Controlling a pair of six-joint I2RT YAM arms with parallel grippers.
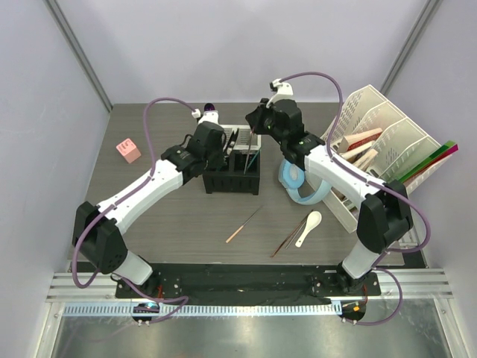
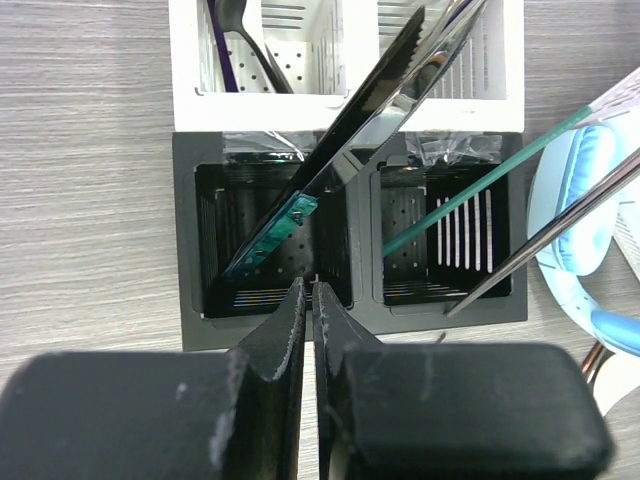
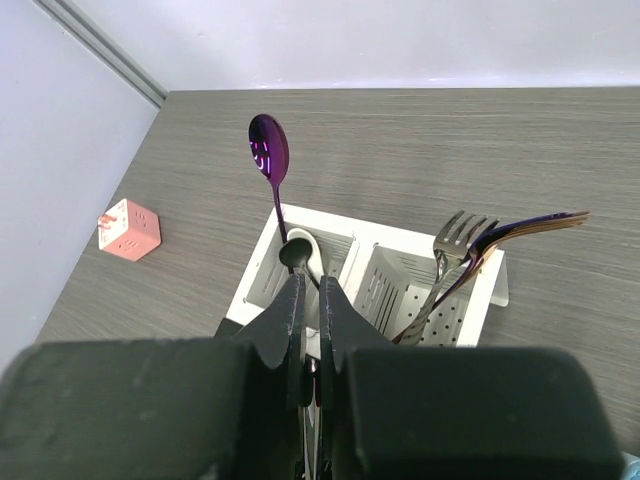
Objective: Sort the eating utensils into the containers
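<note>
The utensil holder [image 1: 231, 185] has black front compartments and white rear ones. In the left wrist view, knives [image 2: 330, 160] lean in the black left compartment and a teal utensil [image 2: 460, 201] in the right. My left gripper is over the holder, tips close together; whether fully shut I cannot tell. My right gripper [image 1: 257, 119] is raised above the holder, shut on a long metal chopstick [image 2: 560, 222], whose lower end is over the right black compartment. The white compartments hold a purple spoon [image 3: 268, 150], black spoon [image 3: 296, 252] and forks [image 3: 450, 250].
On the table front lie a white spoon [image 1: 309, 227], chopsticks [image 1: 287, 240] and a thin utensil [image 1: 238, 230]. Blue headphones and a large white rack [image 1: 380, 149] are at right, a pink cube [image 1: 128, 150] at left.
</note>
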